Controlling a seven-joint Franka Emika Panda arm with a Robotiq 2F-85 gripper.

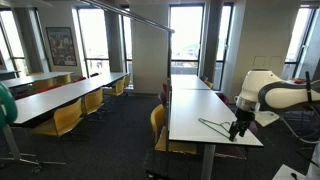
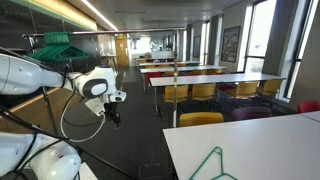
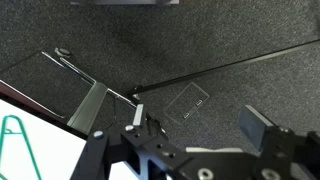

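Note:
A green clothes hanger (image 1: 214,127) lies flat on the white table (image 1: 195,105), close to its near end. The same hanger (image 2: 213,164) shows at the lower right of the second exterior view, and part of it (image 3: 22,140) is at the left edge of the wrist view. My gripper stands open, its fingers (image 3: 256,126) well apart with only dark carpet seen beyond them. In the second exterior view the gripper (image 2: 114,116) is off to the side of the table, pointing down over the floor.
More green hangers (image 2: 60,46) hang at the upper left of the second exterior view. A thin upright pole (image 2: 176,70) rises by the table. Yellow chairs (image 1: 157,122) line the table's side, and the carpeted floor (image 2: 135,115) is open below my gripper.

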